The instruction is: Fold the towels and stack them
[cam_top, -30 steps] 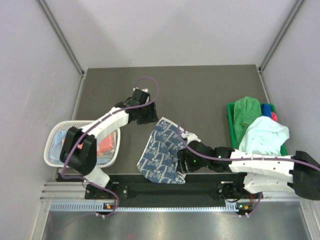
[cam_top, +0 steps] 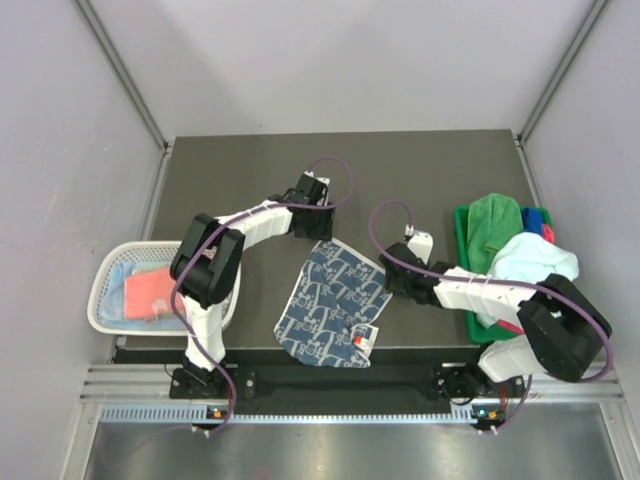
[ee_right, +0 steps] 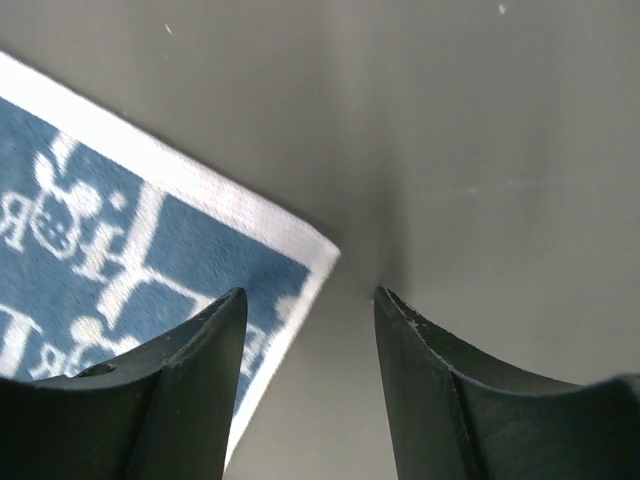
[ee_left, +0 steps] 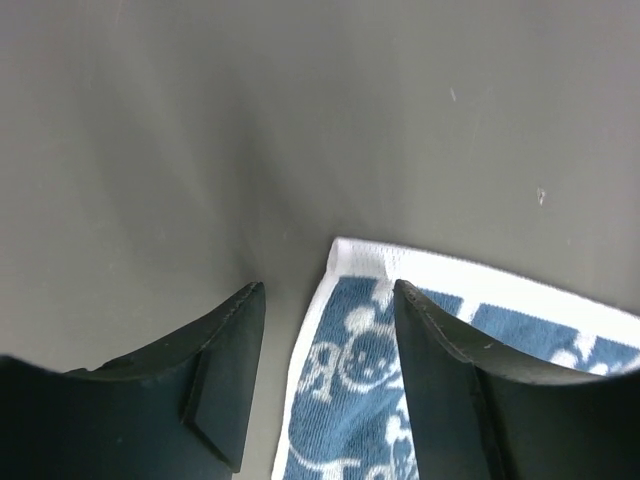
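A blue towel with white pattern and white border (cam_top: pixel 330 305) lies on the table, its lower end crumpled with a small tag. My left gripper is open over its upper-left corner (ee_left: pixel 352 260), the corner lying between the fingers, not pinched. My right gripper stands open over the towel's right corner (ee_right: pixel 305 245), the corner showing between and beyond its fingertips, not pinched.
A white basket (cam_top: pixel 100 305) with folded towels is at left; a green bin (cam_top: pixel 462 245) with loose towels is at right. The table's back (cam_top: pixel 400 160) is clear; the towel's lower end reaches the front edge.
My right gripper has moved from the towel's lower part up to its right corner. My left gripper has moved rightward over the upper-left corner.
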